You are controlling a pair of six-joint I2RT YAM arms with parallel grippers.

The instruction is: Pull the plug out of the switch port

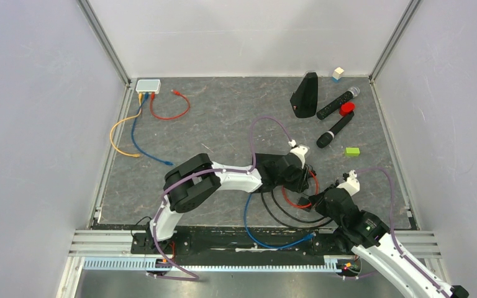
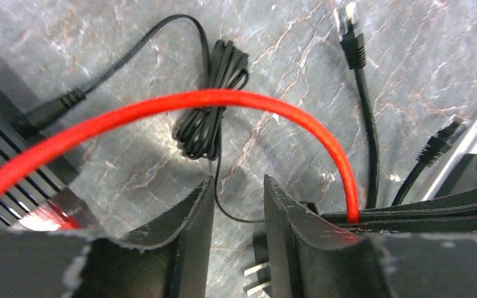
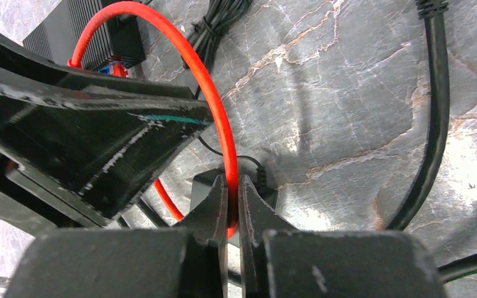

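A black switch (image 3: 81,31) lies with red plugs (image 3: 117,68) at its ports, partly behind the left arm. A red cable (image 2: 261,102) arches from it across both wrist views. My right gripper is shut on that cable, above a black power adapter (image 3: 202,189). My left gripper is part open over the table beside the switch, with the thin black wire visible between its fingers and nothing clearly held.
Black cables (image 3: 435,124) and a coiled wire (image 2: 217,74) lie around the grippers. A white hub (image 1: 148,85) with coloured cables is at back left; microphones (image 1: 335,102) and a green block (image 1: 352,151) are at right.
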